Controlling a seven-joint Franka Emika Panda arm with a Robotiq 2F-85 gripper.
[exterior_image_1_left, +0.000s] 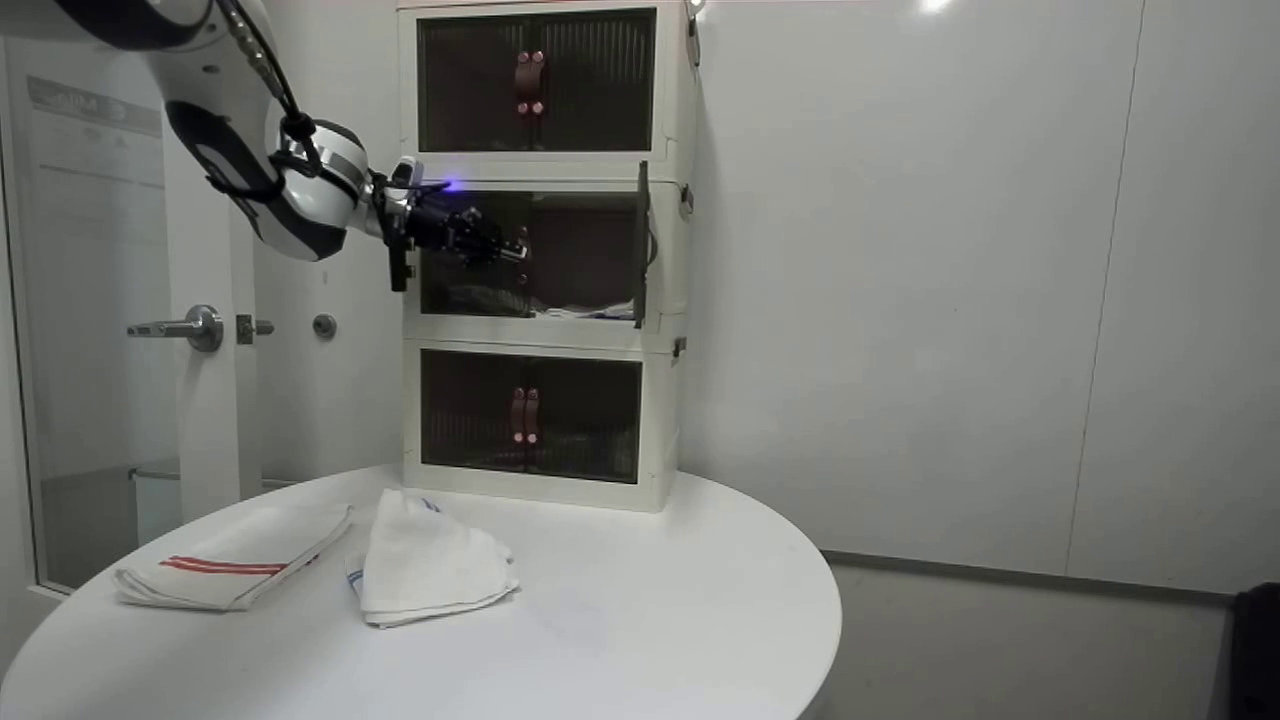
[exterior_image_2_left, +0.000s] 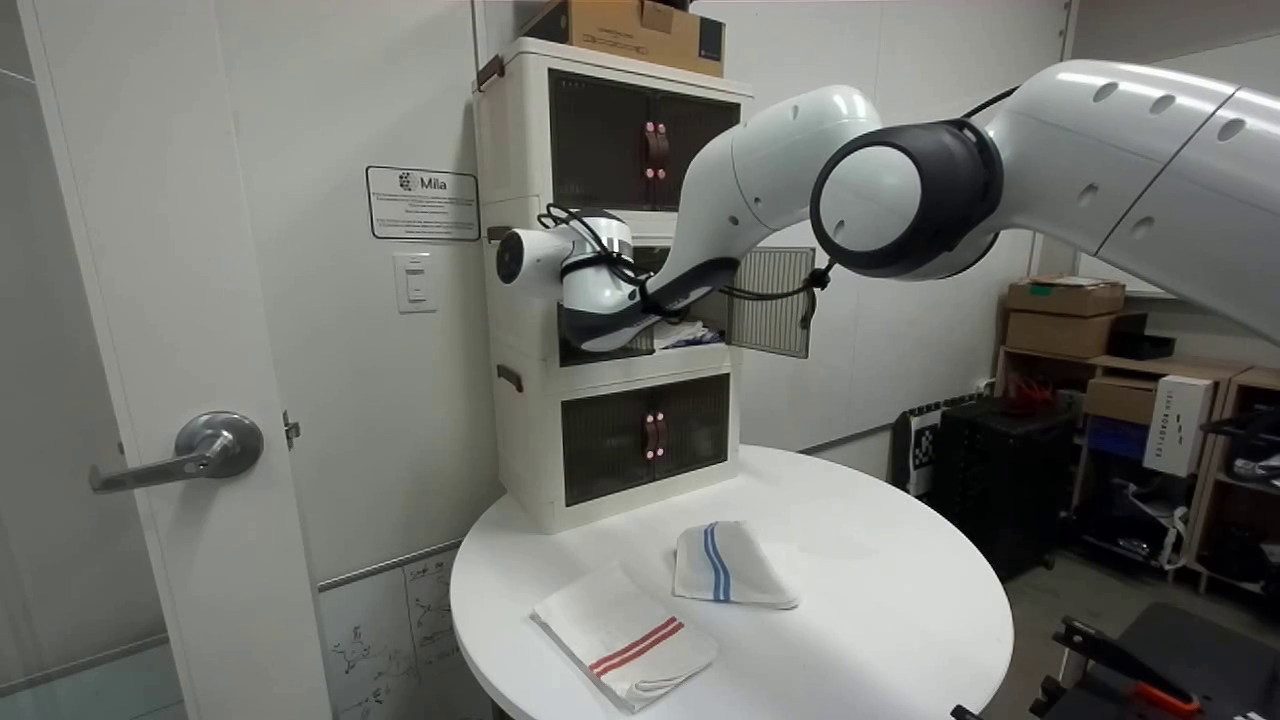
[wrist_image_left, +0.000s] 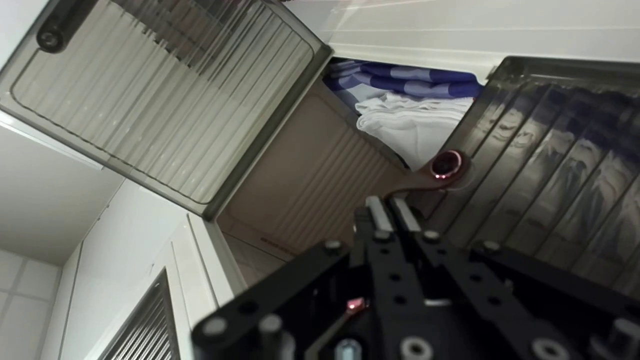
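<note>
My gripper (exterior_image_1_left: 516, 252) is at the middle cabinet compartment, in front of its left door (exterior_image_1_left: 470, 282), which looks closed. In the wrist view its fingers are together on the dark red strap handle (wrist_image_left: 420, 180) of that door; one riveted end shows, and the rest is hidden behind the fingertips. The compartment's right door (exterior_image_1_left: 642, 246) stands swung wide open. Inside lie a folded white cloth (wrist_image_left: 414, 123) and a blue-and-white patterned cloth (wrist_image_left: 408, 78). From the second exterior view the arm hides the gripper.
On the round white table (exterior_image_1_left: 672, 600) lie a red-striped towel (exterior_image_2_left: 630, 636) and a blue-striped towel (exterior_image_2_left: 738, 564). Doors of the top compartment (exterior_image_1_left: 536, 82) and bottom compartment (exterior_image_1_left: 528, 415) are closed. A cardboard box (exterior_image_2_left: 636, 34) sits on the cabinet. The table's right side is clear.
</note>
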